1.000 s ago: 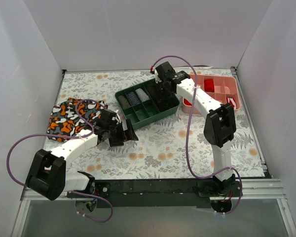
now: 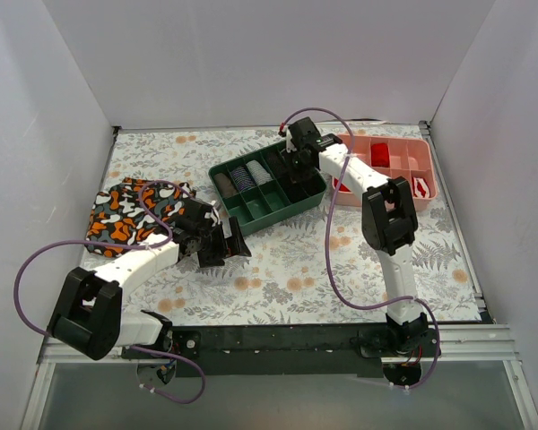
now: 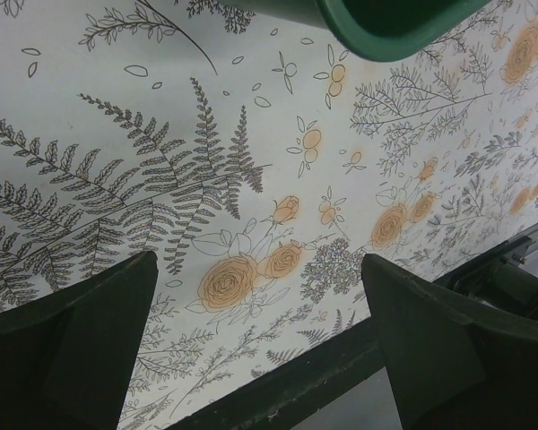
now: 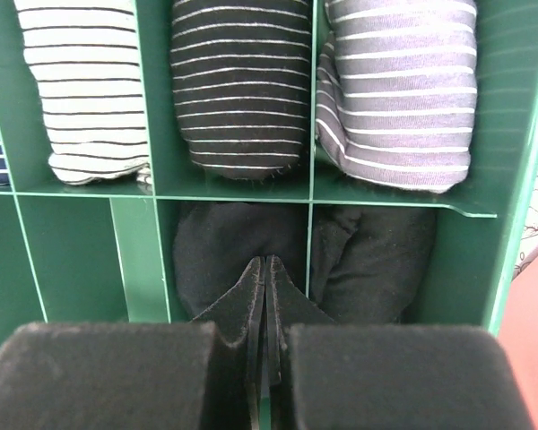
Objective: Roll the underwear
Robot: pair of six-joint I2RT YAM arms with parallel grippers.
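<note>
Inside the green divided box [image 2: 267, 219], a black underwear roll [image 4: 224, 235] fills a front-row compartment, and a second black roll [image 4: 377, 269] sits in the one to its right. My right gripper points down over the divider side of the first roll, its fingers shut with the tips at the black cloth; any pinched fold is too dark to make out. Low over the patterned tabletop, in front of the box, my left gripper stands open and empty.
Striped rolls, white [image 4: 90, 90], black [image 4: 240, 90] and grey [image 4: 403, 94], occupy the back row. A pink box [image 2: 416, 154] with red items is at the right, an orange-black patterned cloth [image 2: 121, 215] at the left. The table's front middle is bare.
The right forearm has swung slightly left, while its gripper has shifted a little to the right and forward within the green box. The left arm is nearly still.
</note>
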